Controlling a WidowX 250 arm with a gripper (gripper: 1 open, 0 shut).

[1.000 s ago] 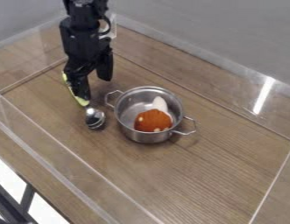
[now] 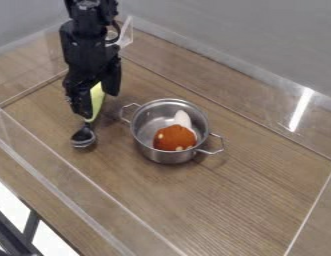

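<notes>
My black gripper (image 2: 90, 82) hangs at the upper left, over a utensil with a pale yellow-green handle (image 2: 96, 99) and a metal spoon head (image 2: 84, 138) resting low near the table's left part. The fingertips are around the handle's upper part; whether they are closed on it is unclear. To the right stands a steel pot (image 2: 154, 110) with two handles, holding an orange-red item (image 2: 175, 138) and a white item (image 2: 183, 119).
The wooden table (image 2: 248, 200) is clear at the front and right. A transparent edge runs along the left front, and grey walls border the back.
The gripper has shifted, and the spoon's handle shows more upright above its head, which has moved slightly left from where it was. The pot is unmoved.
</notes>
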